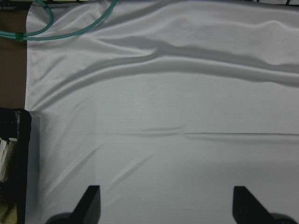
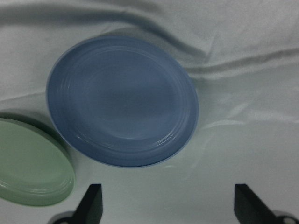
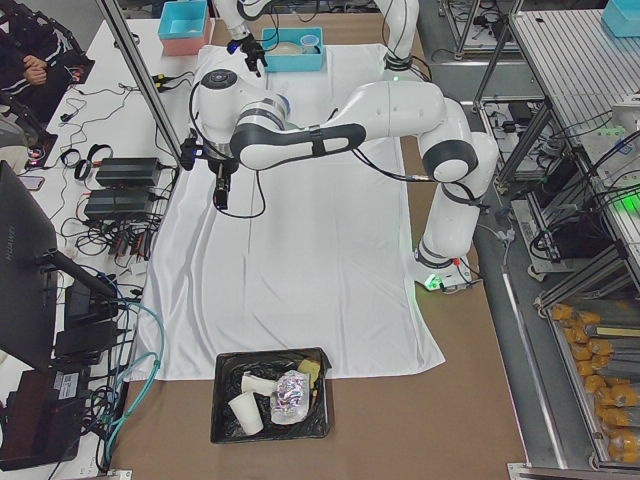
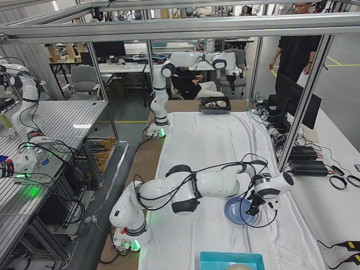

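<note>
A blue plate (image 2: 122,100) lies on the white cloth (image 2: 243,140), with a green plate (image 2: 30,163) beside it at the lower left in the right wrist view. My right gripper is open above them, nothing between its fingers. My left gripper is open over bare white cloth, its fingertips wide apart. In the camera right view the blue plate (image 4: 235,211) is partly hidden under the right arm.
A black bin (image 3: 225,395) with white cups, foil and yellow items stands at one end of the cloth. A blue box (image 4: 225,259) stands at the other. Cables and equipment crowd the side table. The middle of the cloth is clear.
</note>
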